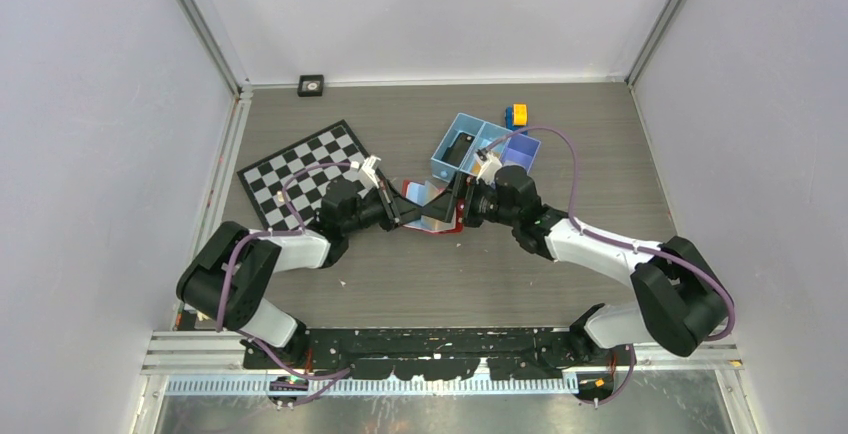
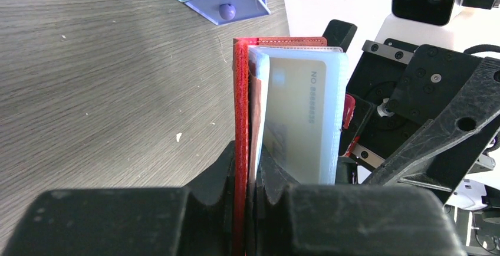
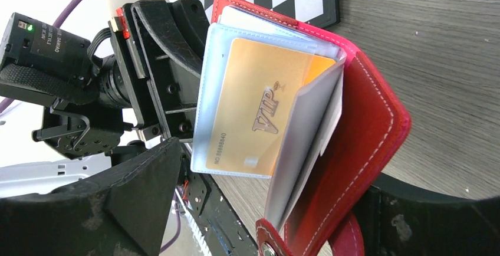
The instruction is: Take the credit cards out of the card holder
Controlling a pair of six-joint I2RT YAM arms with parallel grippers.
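Observation:
A red card holder (image 3: pixel 365 132) stands spread open between my two arms, its clear sleeves fanned out. My left gripper is shut on the holder's red cover and inner sleeves. An orange VIP card (image 3: pixel 265 108) lies flat inside a blue-edged sleeve in the right wrist view. From the left wrist view, a pale card (image 2: pixel 295 114) with printed digits shows through its sleeve. My right gripper is open, one finger on each side of the holder, with a wide gap between them. Its fingertips are partly hidden by the holder's red flap.
Behind the arms stands a blue divided box (image 1: pixel 448 139) with a dark object inside and something orange near its front. A yellow-and-blue block (image 1: pixel 517 116) sits beyond it. The chessboard (image 1: pixel 305 174) lies at left. Front table surface is clear.

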